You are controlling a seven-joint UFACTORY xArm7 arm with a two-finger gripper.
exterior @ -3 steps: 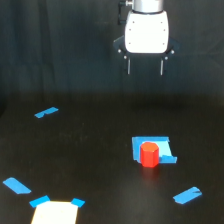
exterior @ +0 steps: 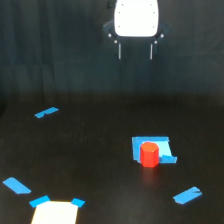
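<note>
High above the dark table, my gripper [exterior: 135,51] hangs open, its two thin fingers [exterior: 120,50] well apart and nothing visible between them. A small red block-like object [exterior: 149,155] stands on the table right of centre. It sits at a patch outlined with blue tape [exterior: 150,138], well below and in front of the gripper.
A pale cream object [exterior: 55,213] is cut off by the bottom left edge, with blue tape beside it. Other tape strips [exterior: 187,195] mark the table at the right and left. The table's middle is clear. A dark curtain hangs behind.
My gripper has moved up and to the left in the picture, still open. The red object and the cream object have stayed put.
</note>
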